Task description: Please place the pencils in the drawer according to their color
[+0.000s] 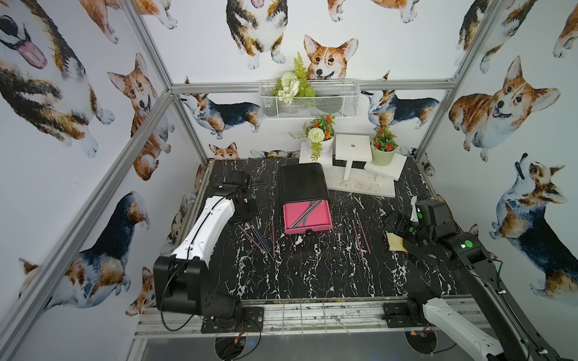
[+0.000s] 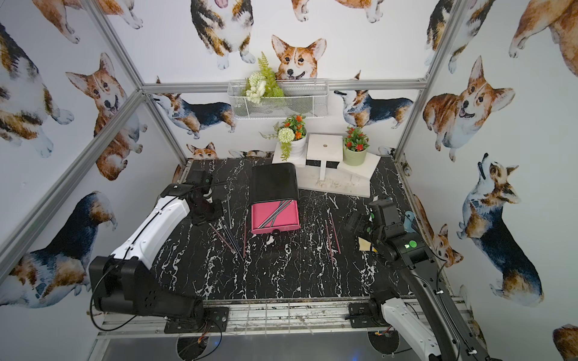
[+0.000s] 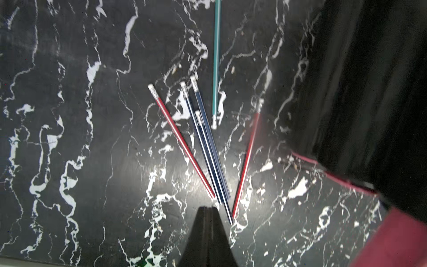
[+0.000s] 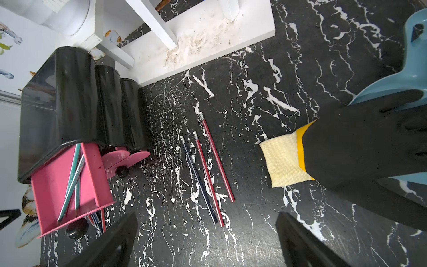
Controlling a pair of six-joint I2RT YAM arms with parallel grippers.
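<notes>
An open pink drawer (image 1: pixel 293 220) of the black box (image 1: pixel 302 177) holds teal pencils (image 4: pixel 72 178). Left of it, in the left wrist view, lie two red pencils (image 3: pixel 182 141), several dark blue pencils (image 3: pixel 204 129) and a teal pencil (image 3: pixel 215 57). My left gripper hovers over them, shut, with nothing visible between its fingers. Right of the box lie two red pencils (image 4: pixel 213 151) and a blue pencil (image 4: pixel 195 173). My right gripper (image 1: pixel 398 223) is above the table at the right, open and empty.
White stepped stands (image 1: pixel 355 180) with potted plants (image 1: pixel 383 144) stand at the back. A dark glove (image 4: pixel 347 146) with a cream cuff lies over a light blue object (image 4: pixel 400 75) at the right. The front middle of the table (image 1: pixel 313 270) is clear.
</notes>
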